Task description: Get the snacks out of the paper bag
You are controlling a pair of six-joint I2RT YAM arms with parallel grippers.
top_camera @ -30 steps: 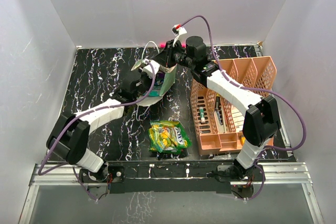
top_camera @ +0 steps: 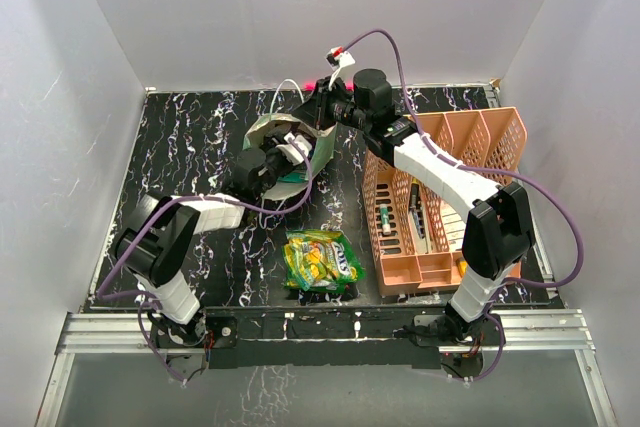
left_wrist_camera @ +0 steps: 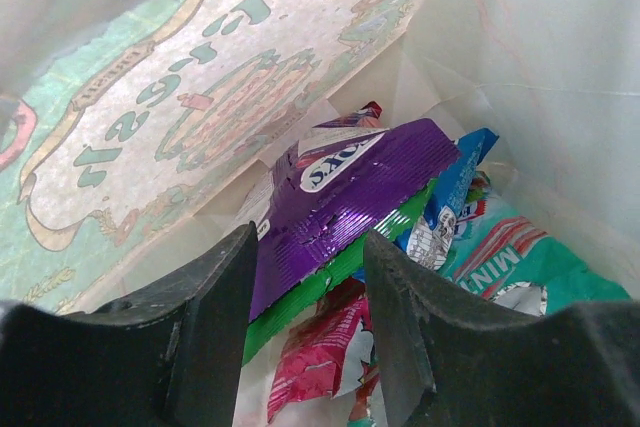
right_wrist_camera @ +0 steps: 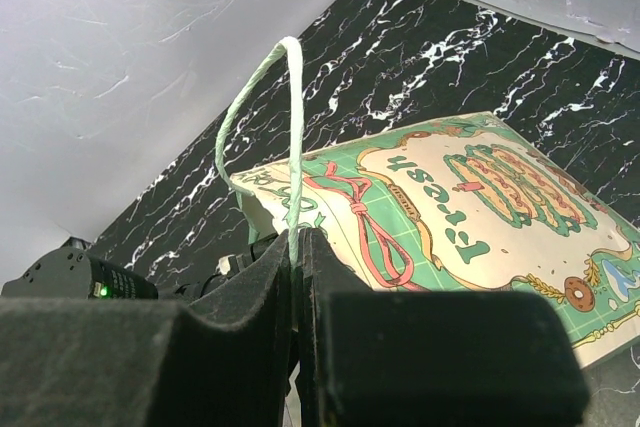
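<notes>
The paper bag stands at the back centre, its top pulled up by my right gripper, shut on the bag's handle and rim. My left gripper is inside the bag with part-open fingers over a purple snack packet. Beneath and beside that lie a green edge, a red packet, a blue packet and a teal packet. Green and yellow snack packs lie on the table in front of the bag.
A peach organiser with pens fills the right side. The marble table is clear at the back left; walls surround it.
My left arm has shifted and turned at the bag's mouth, its wrist now a little lower in the top view. The right arm and the packs on the table are unchanged.
</notes>
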